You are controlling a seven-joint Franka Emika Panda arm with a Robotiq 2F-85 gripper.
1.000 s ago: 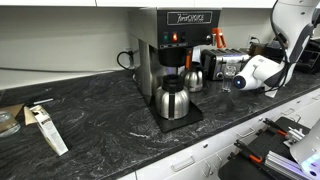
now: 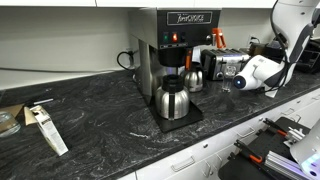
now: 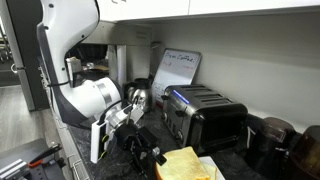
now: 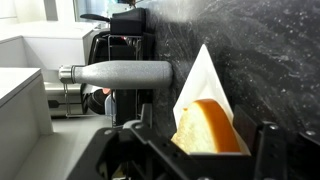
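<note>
A slice of bread (image 4: 207, 128) with an orange-brown crust lies on a white sheet of paper (image 4: 201, 82) in the wrist view. My gripper is open there, its dark fingers (image 4: 137, 147) apart on either side of the slice; whether they touch it cannot be told. From exterior view 2, the bread (image 3: 183, 165) sits at the bottom of the view beside my gripper (image 3: 152, 150), in front of a black toaster (image 3: 210, 118). In exterior view 1, the arm (image 2: 262, 72) reaches low over the counter's right end and the bread is hidden.
The coffee maker (image 2: 180, 35) with its steel carafe (image 2: 172, 101) stands mid-counter. A drinking glass (image 2: 228, 76) is near the arm. Dark canisters (image 3: 262, 142) stand right of the toaster. A white carton (image 2: 47, 131) lies at far left, with bare counter between it and the coffee maker.
</note>
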